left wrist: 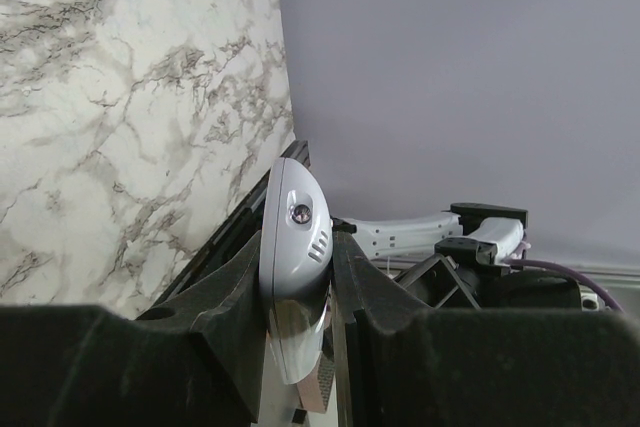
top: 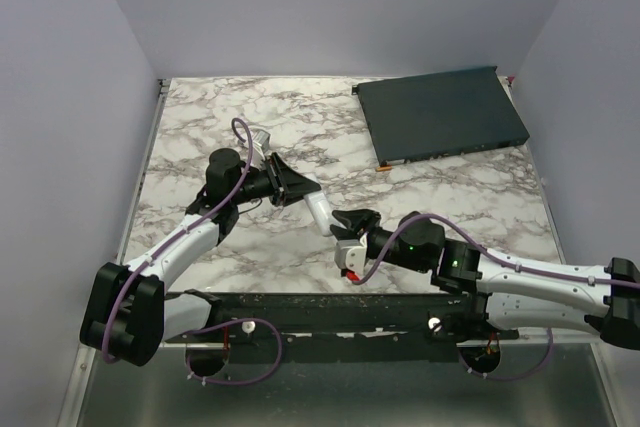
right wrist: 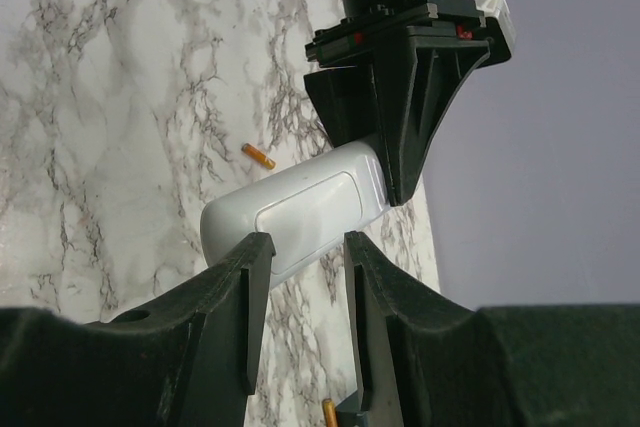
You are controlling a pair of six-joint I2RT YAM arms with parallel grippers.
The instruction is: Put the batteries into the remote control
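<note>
A white remote control (top: 319, 211) is held above the table, with my left gripper shut on it near one end. The left wrist view shows its rounded end with a small dark lens. In the right wrist view the remote's flat panelled side (right wrist: 310, 209) faces me, while the left fingers grip its far end. My right gripper is close to the remote's near end. Its fingertips stand somewhat apart and one overlaps the panel's edge; what lies between them is unclear. An orange battery (right wrist: 258, 156) lies on the table beyond the remote.
A large black board (top: 440, 112) lies at the back right, with another orange battery (top: 384, 169) by its near left corner. Much of the marble table (top: 240, 102) is free at the back left. Walls enclose the sides and back.
</note>
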